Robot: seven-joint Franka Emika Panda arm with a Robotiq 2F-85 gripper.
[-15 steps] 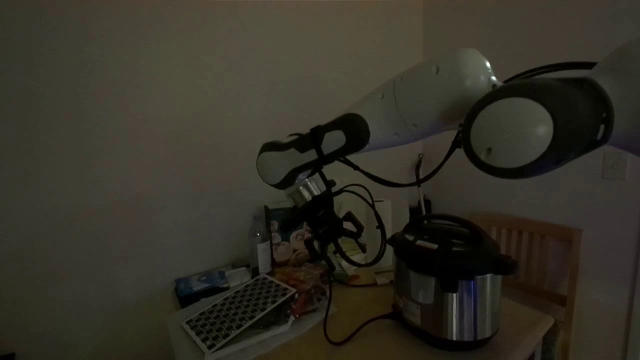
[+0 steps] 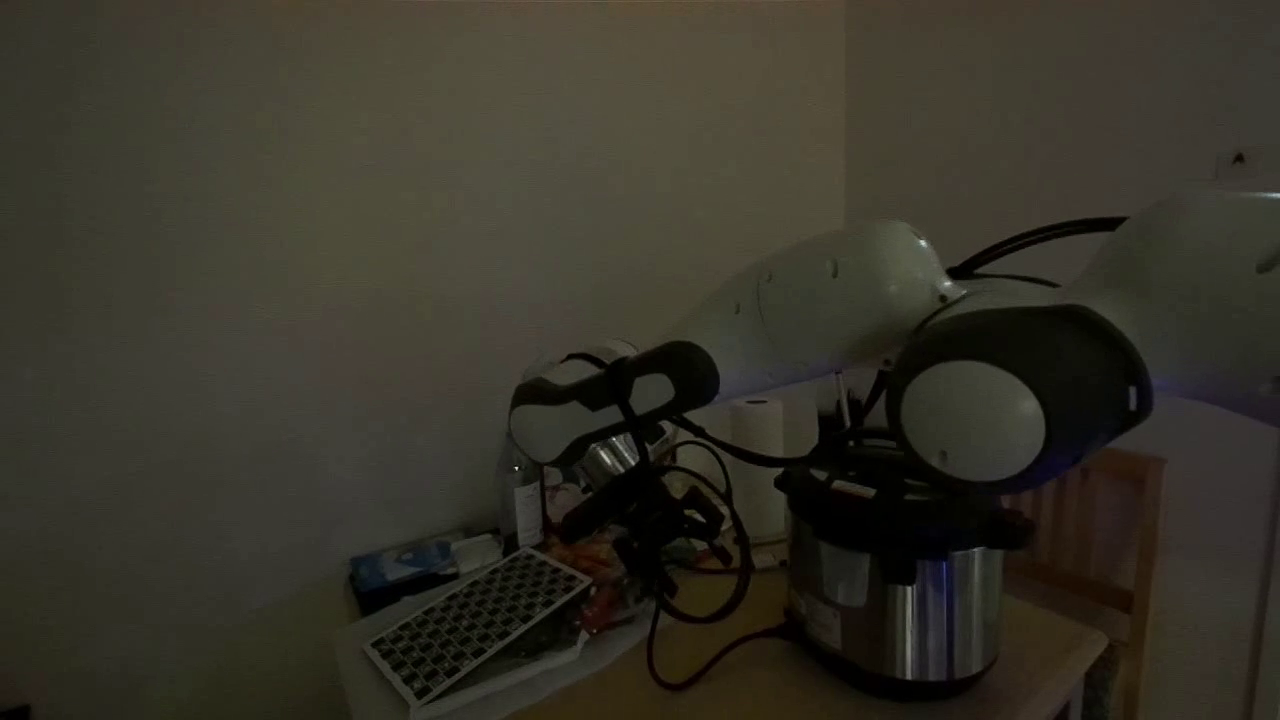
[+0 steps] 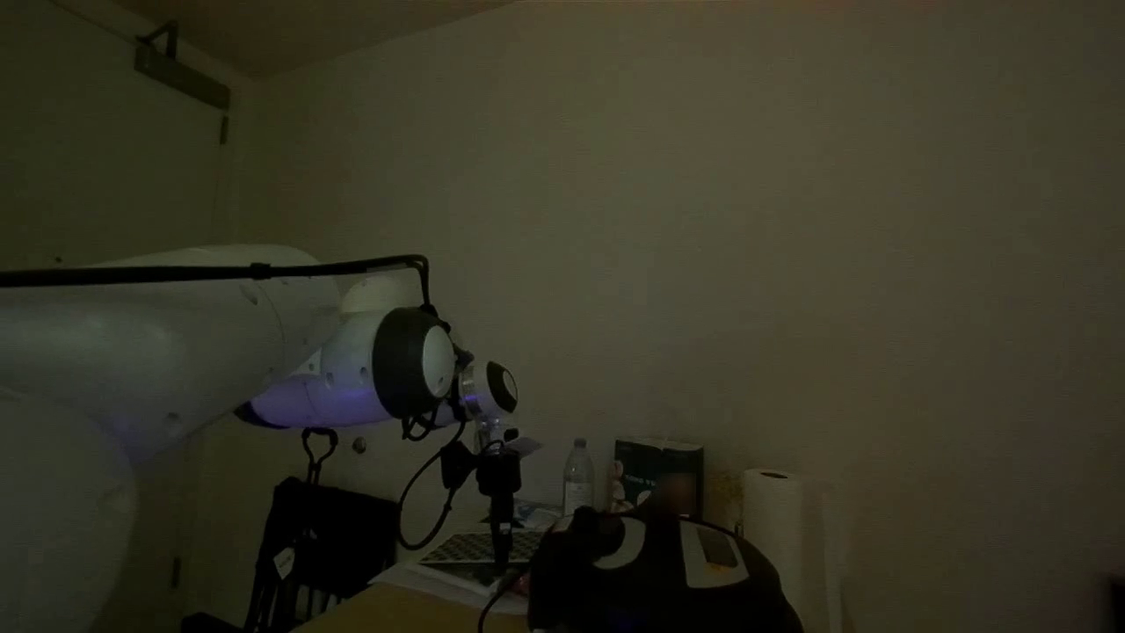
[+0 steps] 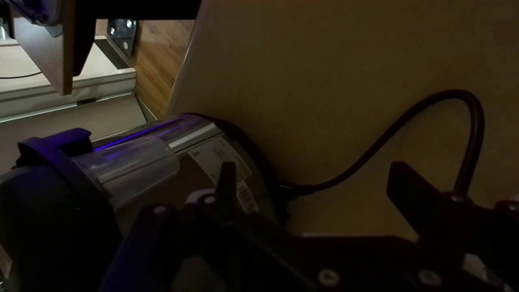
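My gripper is open, its two dark fingers wide apart. In the wrist view, bare tabletop and part of a black power cord (image 4: 384, 138) show beyond the gap, with nothing held. A steel pressure cooker (image 2: 894, 600) with a black lid stands upright on the table, to the right of my gripper (image 2: 690, 564) in the first exterior view. The cord runs from the cooker's base and loops across the table close to the gripper. Whether the fingers touch the cord cannot be told. In the second exterior view, the cooker's black lid (image 3: 664, 570) is in the foreground.
A white grid-like tray (image 2: 480, 624) leans at the table's left, beside bags of food (image 2: 594, 564). A bottle (image 2: 523, 498) and a paper towel roll (image 2: 758, 468) stand behind. The arm passes beside the cooker. Bare tabletop (image 4: 350, 63) shows between the tray and cooker.
The arm and gripper have come down toward the table, and the arm now partly hides the cooker's lid in the first exterior view. The cooker, tray and bottle have stayed in place.
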